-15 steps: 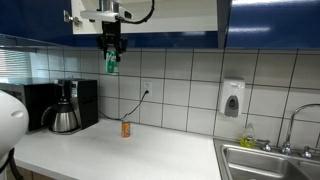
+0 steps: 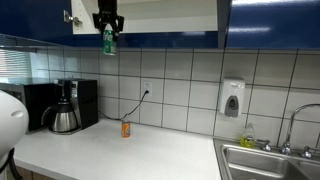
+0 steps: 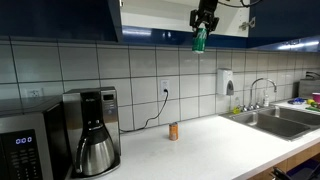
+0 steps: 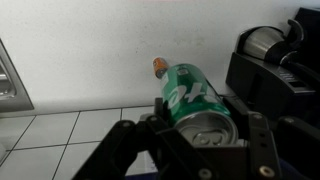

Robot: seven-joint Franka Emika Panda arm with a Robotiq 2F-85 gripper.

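Note:
A green can [image 4: 190, 95] with a silver end hangs high above the counter, my gripper [image 3: 204, 22] shut around it. In exterior view 1 the green can [image 2: 109, 42] shows under the gripper [image 2: 110, 24], close to the lower edge of the blue wall cabinets. Seen from exterior view 2, the can [image 3: 199, 40] points downward below the fingers. The wrist view has the dark fingers [image 4: 120, 139] on both sides of the can. An orange can [image 2: 126, 129] stands on the white counter [image 2: 160, 155], well below.
A coffee maker with a steel jug [image 3: 97, 150] and a microwave [image 3: 24, 142] occupy one end of the counter. A sink [image 2: 262, 162] lies at the other. The pale cabinet interior [image 2: 165, 16] is open above. Mid-counter is mostly clear.
The gripper and the green can have risen over the last second, toward the cabinet. The orange can on the counter has stayed put.

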